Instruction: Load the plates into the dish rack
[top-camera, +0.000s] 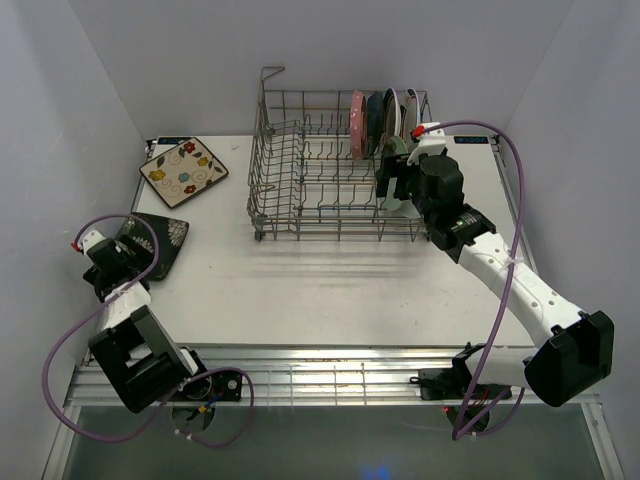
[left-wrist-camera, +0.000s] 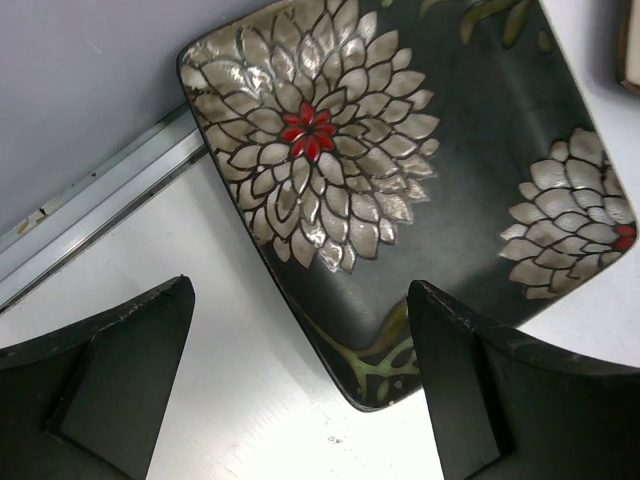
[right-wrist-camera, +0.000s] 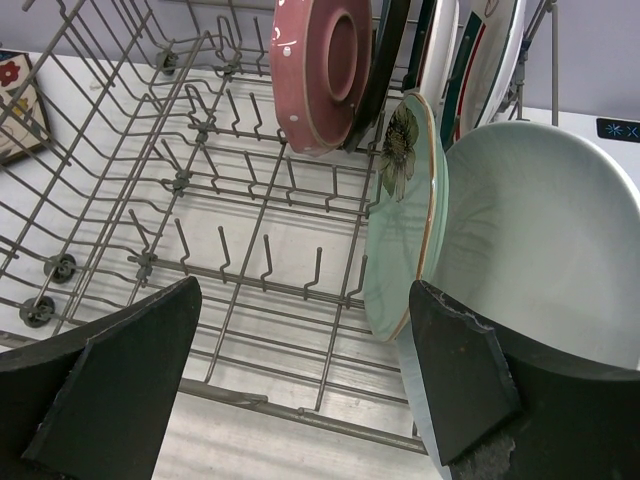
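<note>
A black plate with flower patterns (top-camera: 165, 245) (left-wrist-camera: 470, 120) lies on the counter at left; my open left gripper (top-camera: 105, 255) is at its edge, nothing held. A cream flowered plate (top-camera: 184, 172) lies behind it. The wire dish rack (top-camera: 290, 200) holds several plates along its right side, including a pink one (right-wrist-camera: 300, 80) and pale green ones (right-wrist-camera: 395, 240). My right gripper (top-camera: 395, 175) is open over the rack's right front, beside the green plates.
The rack's middle and left show bare tines (right-wrist-camera: 265, 260). The counter between the black plate and the rack, and the front middle (top-camera: 330, 290), is clear. Walls bound the left, back and right.
</note>
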